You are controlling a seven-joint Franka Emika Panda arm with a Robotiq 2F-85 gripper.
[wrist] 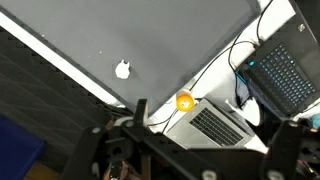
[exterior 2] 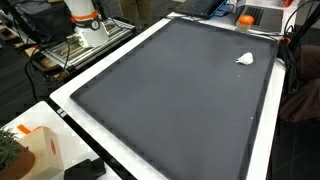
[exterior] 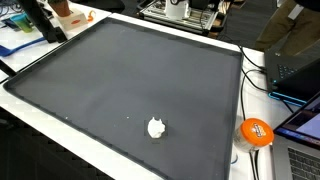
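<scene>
A small white object (exterior: 156, 128) of uneven shape lies on the dark grey board (exterior: 120, 70), close to its front edge. From the opposite side, the same white piece (exterior 2: 245, 58) shows near the board's far right corner. In the wrist view it (wrist: 122, 69) appears well below the hand and to the left, touching neither finger. My gripper is open, its fingers wide apart and high above the scene, with nothing held between them. Neither exterior view shows the gripper's fingertips.
An orange-topped container (exterior: 254, 133) stands on the white table beside the board, near a laptop (wrist: 215, 127). A second, dark laptop (wrist: 282, 75) and loose black cables (wrist: 232, 45) lie nearby. Most of the board is bare.
</scene>
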